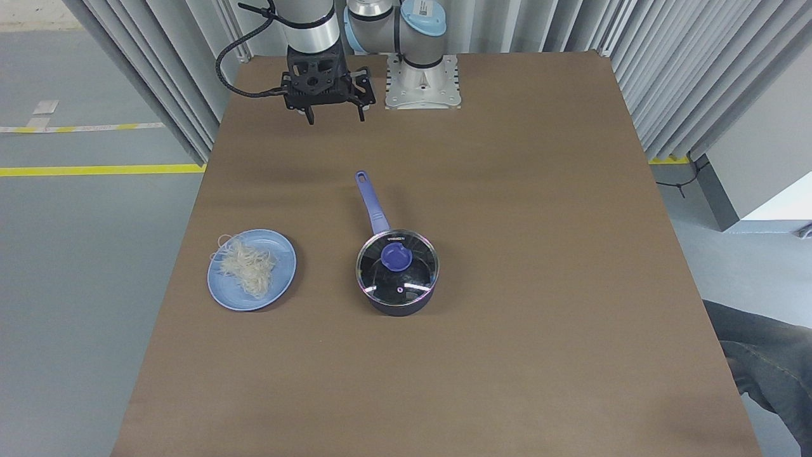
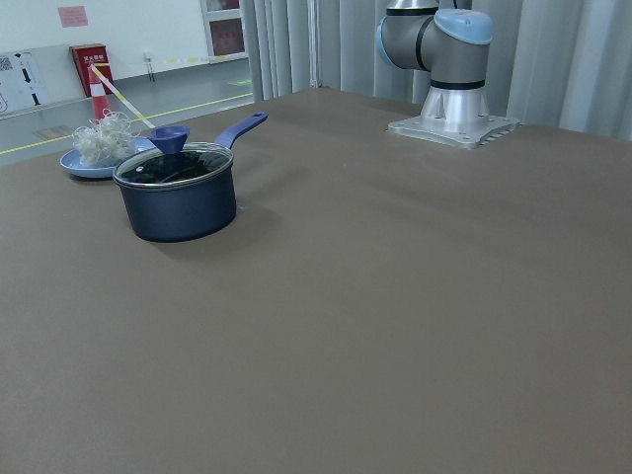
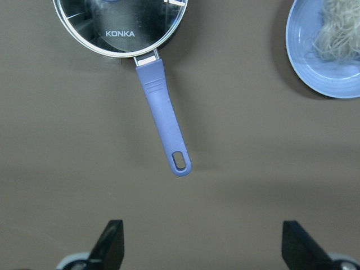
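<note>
A dark saucepan [image 2: 178, 209] with a glass lid [image 1: 392, 278] and blue knob [image 1: 396, 256] stands mid-table, its blue handle [image 3: 163, 115] pointing toward the robot. Left of it in the front view, a blue plate [image 1: 225, 294] holds a loose pile of pale noodle-like strands [image 1: 251, 268]. My gripper [image 1: 335, 115] hangs over the far end of the table, apart from both. In the wrist view its two fingers stand wide open with nothing between them, below the handle's end.
The brown table [image 1: 548, 320] is otherwise clear. The robot's base [image 2: 452, 128] is at the far edge, with curtains behind. Someone's leg [image 1: 753, 365] shows beside the table's right edge in the front view.
</note>
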